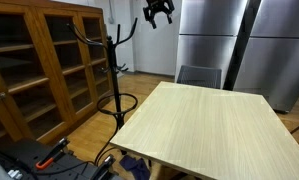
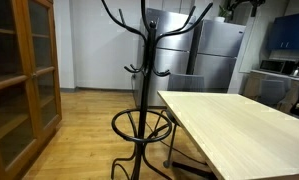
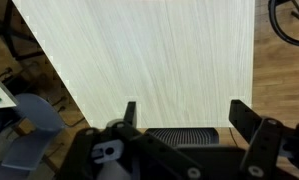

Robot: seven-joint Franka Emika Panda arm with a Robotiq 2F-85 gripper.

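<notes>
My gripper (image 1: 159,20) hangs high at the top of exterior view 1, above and beyond the far side of the bare wooden table (image 1: 199,125). In the wrist view the gripper looks down with its fingers wide apart and nothing between them. Below it lies the pale tabletop (image 3: 179,60), empty where it shows. Left of the table stands a black coat rack (image 1: 115,85) with curved hooks and a ring low down; nothing hangs on it. A dark blue cloth (image 1: 136,167) lies on the floor by the table's near left corner.
A grey chair (image 1: 199,76) stands at the table's far side, before steel refrigerators (image 1: 206,40). Glass-door wooden cabinets (image 1: 34,70) line the left. Open floor (image 2: 89,125) lies between cabinets and rack.
</notes>
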